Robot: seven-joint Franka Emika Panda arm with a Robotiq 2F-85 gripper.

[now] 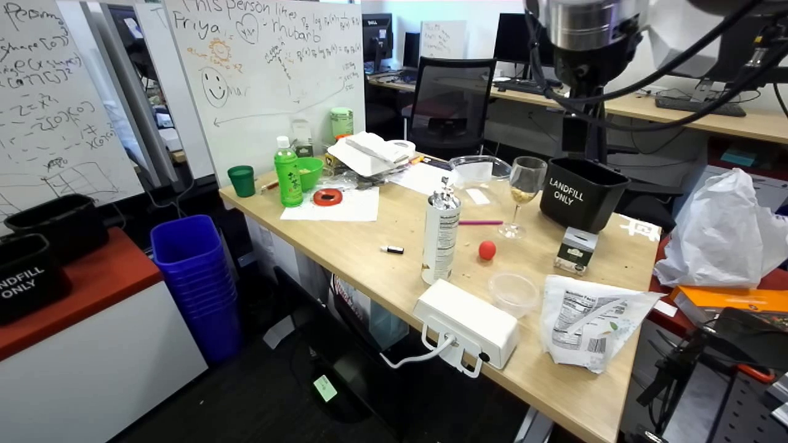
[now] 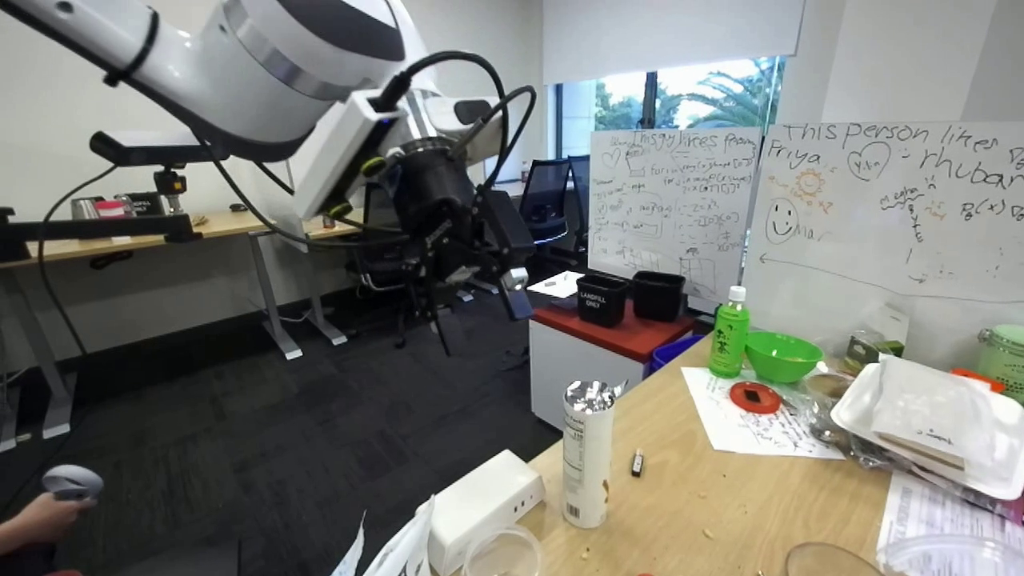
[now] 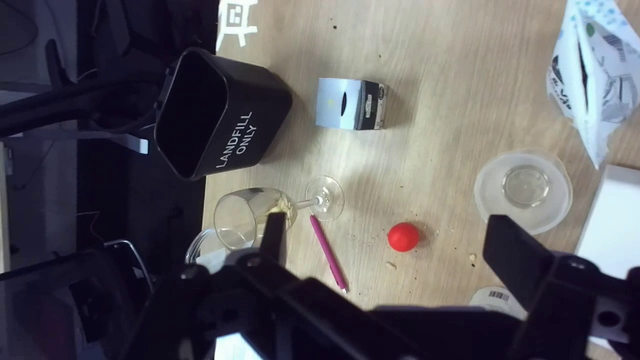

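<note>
In the wrist view my gripper stands open over the table, with its dark fingers wide apart and nothing held between them. A small red ball (image 3: 403,237) appears in the gap between the fingertips, but it rests on the tabletop well below. To the left is a wine glass (image 3: 255,210) with something pale inside, partly covered by a finger. Beside its foot lies a magenta pen (image 3: 328,252). Exterior view 2 shows the gripper (image 2: 480,322) high above everything, pointing downward.
A black landfill bin (image 1: 583,193), a small box (image 1: 576,251), a white pouch (image 1: 587,321) and a clear tub (image 1: 513,294) surround the ball (image 1: 487,250). A tall canister (image 1: 441,236) and white power box (image 1: 469,321) stand at the near edge. Bare wood lies between.
</note>
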